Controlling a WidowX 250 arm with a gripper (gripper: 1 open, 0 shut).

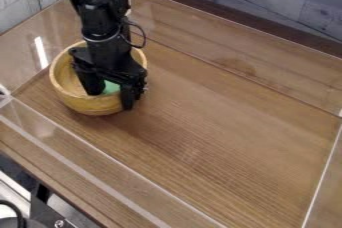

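Observation:
A yellow bowl [84, 100] sits at the left of the wooden table, with a green object [111, 88] inside it. My black gripper [108, 86] is lowered into the bowl over the green object, its fingers open. The gripper hides much of the green object, so whether the fingers touch it cannot be told.
The wooden table [234, 122] is clear to the right and front of the bowl. A pale wall runs along the back, and dark cables show at the lower left edge.

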